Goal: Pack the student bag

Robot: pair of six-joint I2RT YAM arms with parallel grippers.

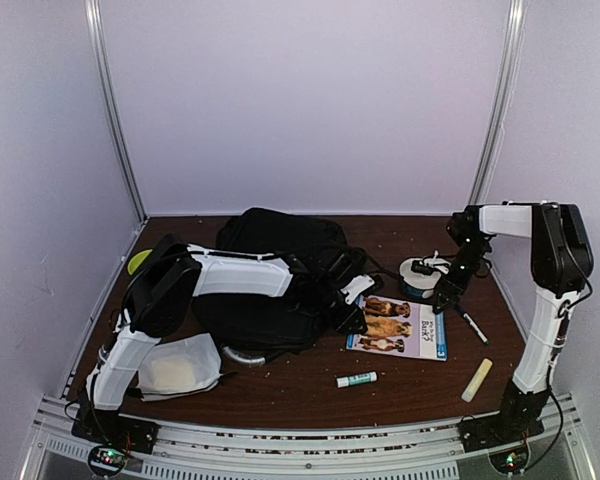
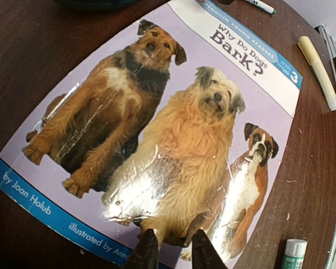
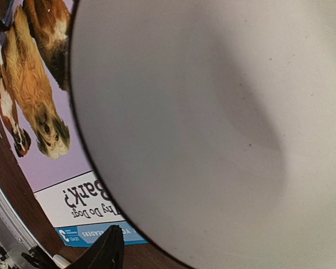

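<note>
A picture book with three dogs on its cover (image 1: 405, 327) lies flat right of the black bag (image 1: 255, 315). My left gripper hangs over the book's lower edge, its fingers part open with nothing between them. A round bowl, white inside and dark outside, stands behind the book. Beside it is my right gripper (image 1: 438, 287), open. In the right wrist view the bowl's white inside fills most of the picture; one dark finger (image 3: 109, 249) shows at its lower left, while the other is hidden.
A glue stick (image 1: 357, 380) lies in front of the book. To the right are a yellow marker (image 1: 477, 380) and a white marker (image 1: 471, 325). A whitish pouch (image 1: 178, 368) rests at front left, and a yellow-green round thing (image 1: 138, 261) sits partly behind the left arm.
</note>
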